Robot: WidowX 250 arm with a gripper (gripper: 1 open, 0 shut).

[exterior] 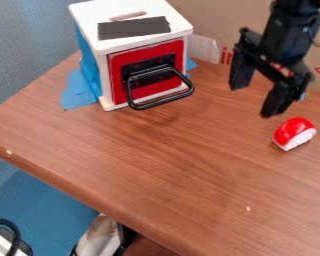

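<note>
My black gripper (255, 92) hangs at the upper right of the camera view, its two fingers apart with nothing visible between them. A red and white rounded object (295, 131) lies on the wooden table (149, 175) below and right of it, apart from the fingers. A white toy oven (131, 31) with a red door (143, 62) and black handle stands at the back left, its door upright.
A blue cloth (80, 90) lies beside and under the oven. A cardboard sheet (219, 20) stands behind. The middle and front of the table are clear. The table's left edge drops to a blue floor area.
</note>
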